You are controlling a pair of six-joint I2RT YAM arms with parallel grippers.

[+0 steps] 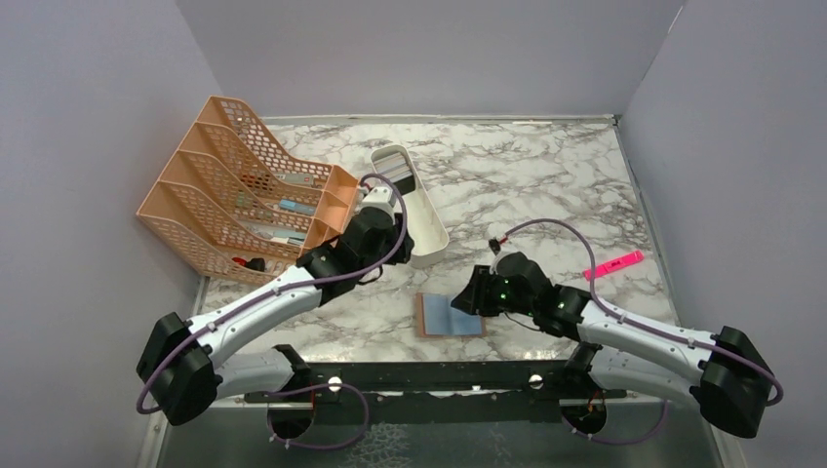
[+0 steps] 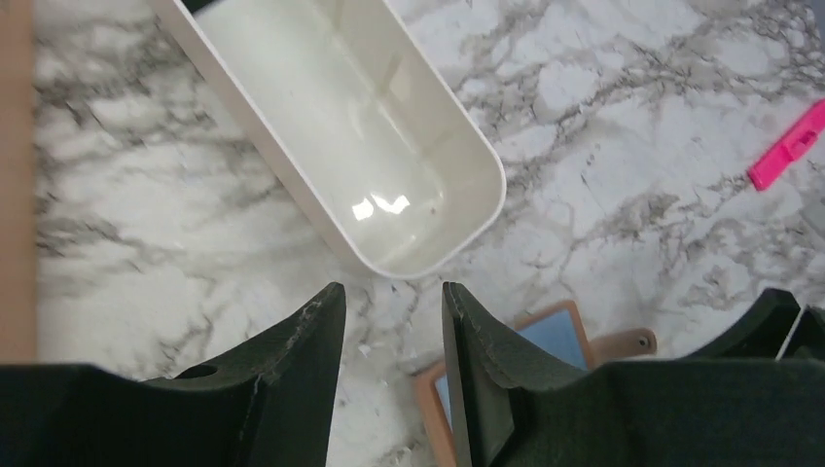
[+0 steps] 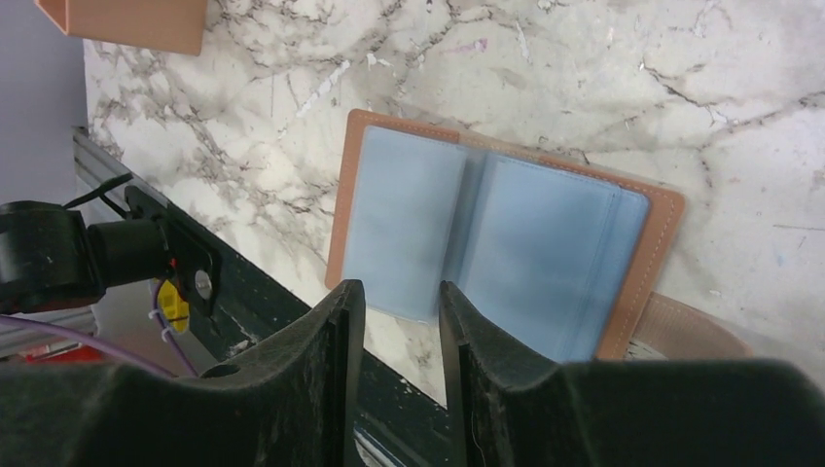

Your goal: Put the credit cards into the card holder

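The card holder (image 3: 542, 253), a brown wallet with blue sleeves, lies open on the marble table below my right gripper. A white tray (image 1: 421, 224) stands behind it, with pale cards and a dark one (image 1: 392, 170) at its far end, partly hidden by the left arm in the top view. My left gripper is raised over the table near the tray's near end, part open with nothing between its fingers. My right gripper is also part open and empty, above the holder.
An orange organizer (image 1: 234, 214) with small items fills the left of the table. A pink marker (image 1: 612, 263) lies at the right. The back right of the table is clear.
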